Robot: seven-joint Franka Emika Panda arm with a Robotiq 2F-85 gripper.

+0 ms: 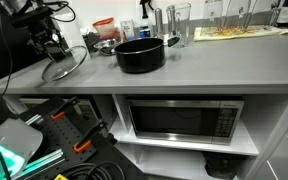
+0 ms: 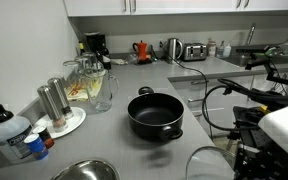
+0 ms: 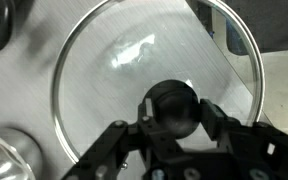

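Observation:
A round glass lid with a metal rim fills most of the wrist view. My gripper is shut on the lid's black knob, one finger on either side of it. In exterior view 1 the lid hangs tilted at the counter's left end, below the gripper. Exterior view 2 shows part of the lid at the bottom edge. The black pot, uncovered, stands on the counter to the right of the lid. From exterior view 2 its empty inside shows.
A metal bowl stands near the lid. Glass pitchers and a tray of glasses line the back. The counter in front of and right of the pot is clear. Below is a microwave.

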